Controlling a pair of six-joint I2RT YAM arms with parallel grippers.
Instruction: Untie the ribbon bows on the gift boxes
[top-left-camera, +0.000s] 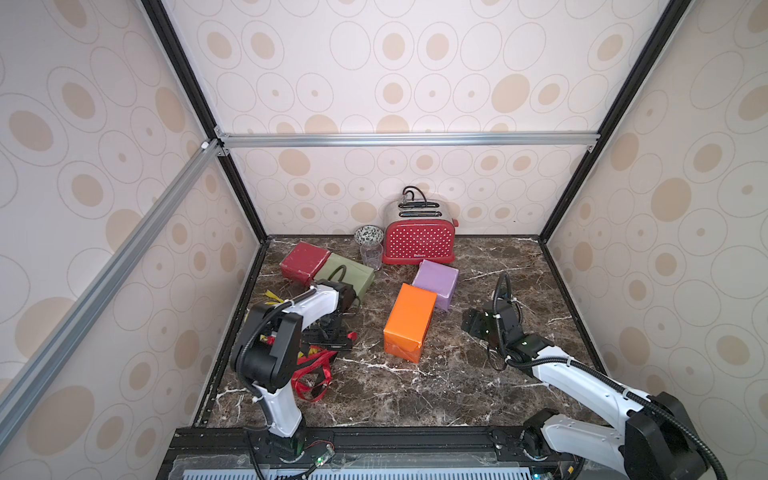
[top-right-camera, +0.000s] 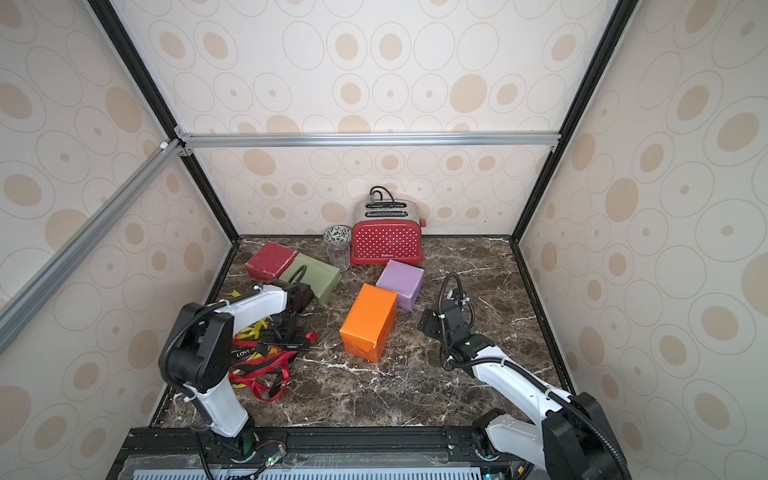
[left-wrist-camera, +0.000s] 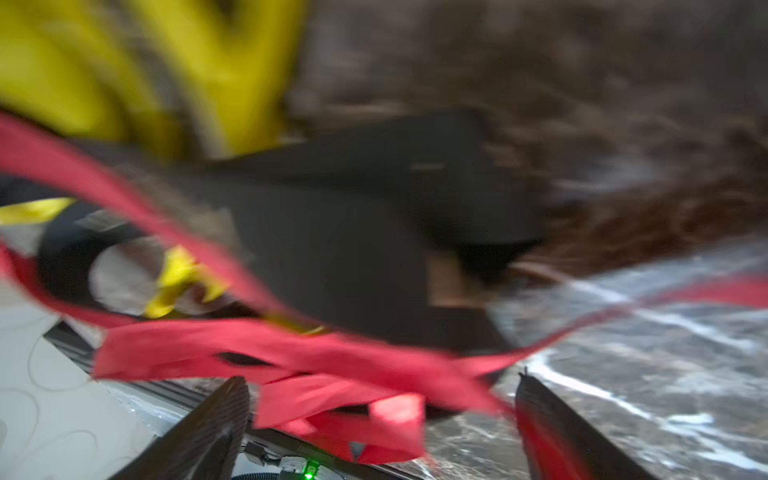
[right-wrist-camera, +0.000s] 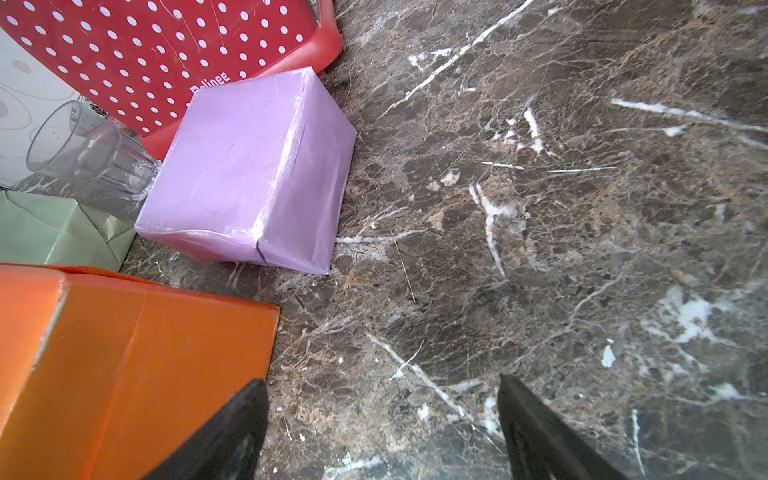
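Four-colour scene: red, green, orange and purple boxes show no bows on them. A loose tangle of red, yellow and black ribbons lies at the front left. My left gripper is open directly over this pile, blurred in its wrist view; red ribbon passes behind its fingertips. My right gripper is open above bare marble, right of the orange box and in front of the purple one, with nothing between its fingers.
A red dotted toaster and a glass stand at the back wall, behind the boxes. Marble is clear at the right and front centre. Walls and rails enclose the table.
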